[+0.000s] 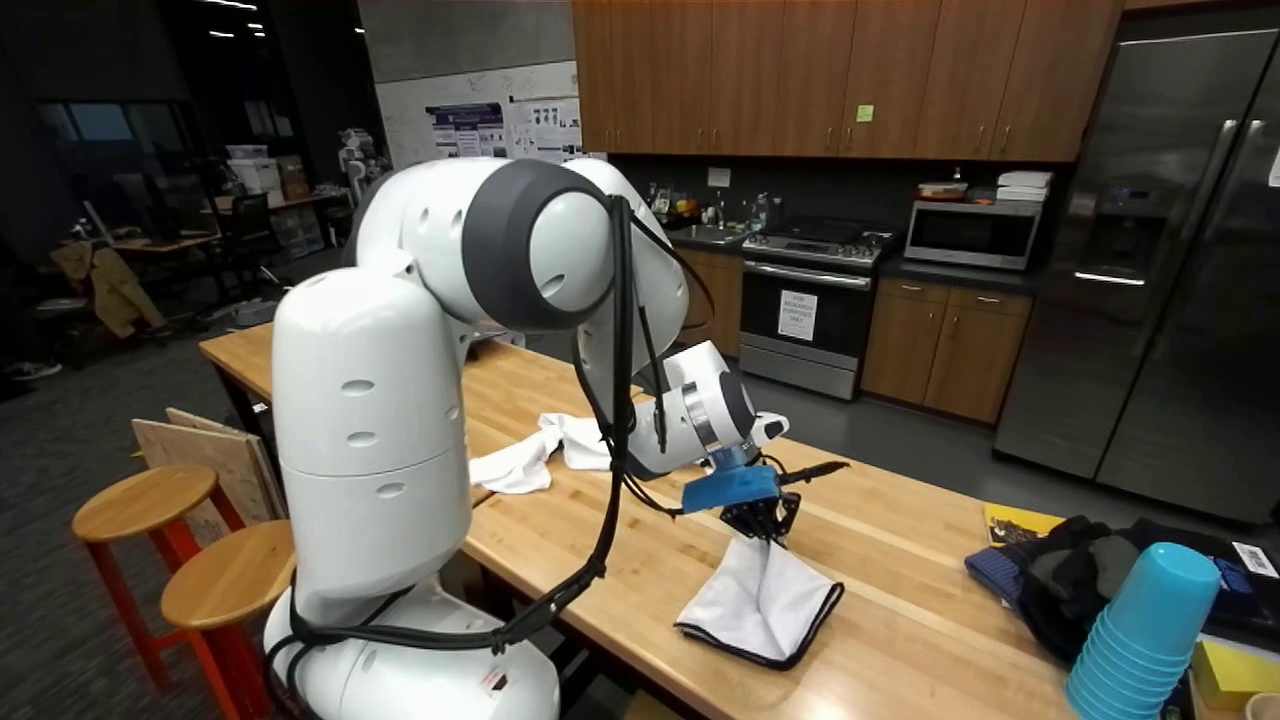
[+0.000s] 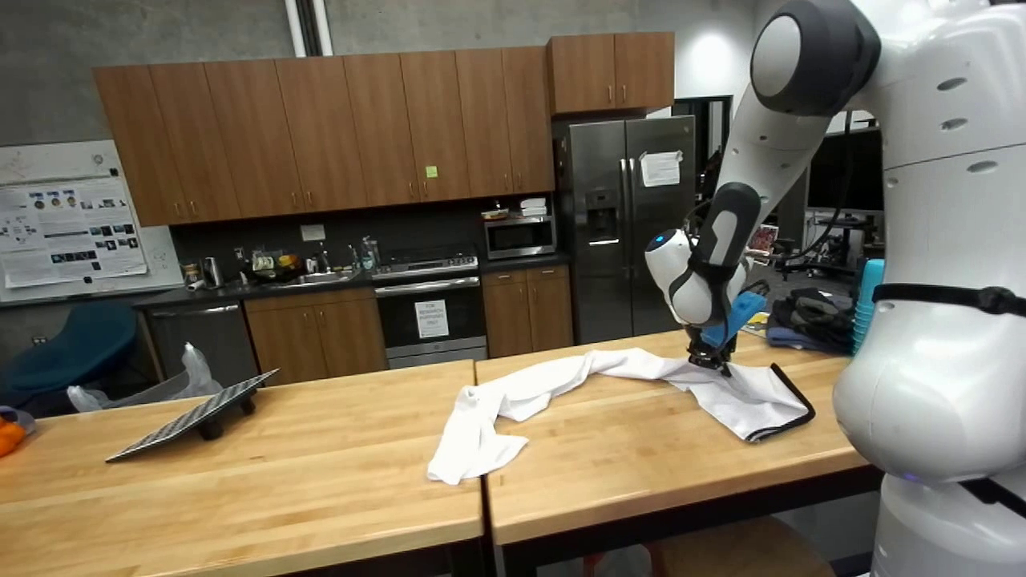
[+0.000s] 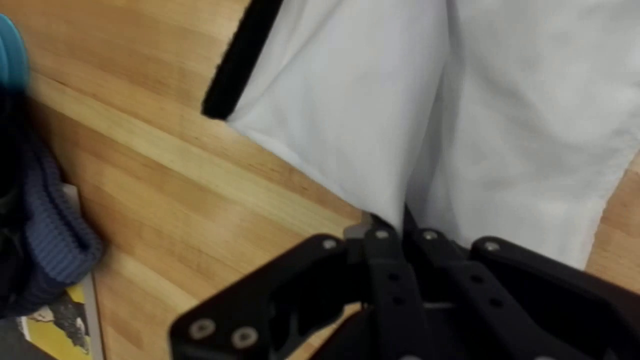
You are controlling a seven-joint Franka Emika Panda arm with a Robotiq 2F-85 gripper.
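A long white cloth with a black-edged end (image 1: 758,606) lies on the wooden table (image 1: 924,600). In the second exterior view the cloth (image 2: 553,378) runs as a bunched strip from the table seam to its flatter, black-trimmed end at the right. My gripper is shut on the white cloth (image 3: 360,108), pinching a raised fold that rises to the fingertips. Seen from outside, the gripper (image 1: 764,532) points down just above the table, behind the black-edged end. The fingertips are partly hidden by the fold.
A stack of blue cups (image 1: 1140,636) and dark knitted clothing (image 1: 1068,570) sit at the table's right end. A dark tilted panel (image 2: 197,418) stands on the far left table. Between clothing and cloth, the wood is bare.
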